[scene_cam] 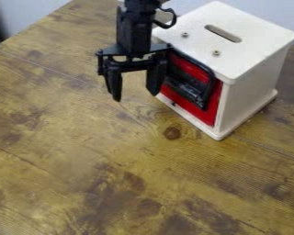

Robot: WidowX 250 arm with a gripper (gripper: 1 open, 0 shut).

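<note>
My black gripper [135, 79] hangs in front of the left side of a white wooden box's red front, its two fingers pointing down and spread apart, with nothing visible between them. The box [249, 68] has a slot and two round fittings on its top. Its front shows a red panel [179, 103] and a black frame-like part [190, 80], partly hidden near my wrist.
The wooden table [76, 174] is bare to the left and in front of the box. A pale wall shows at the top corners.
</note>
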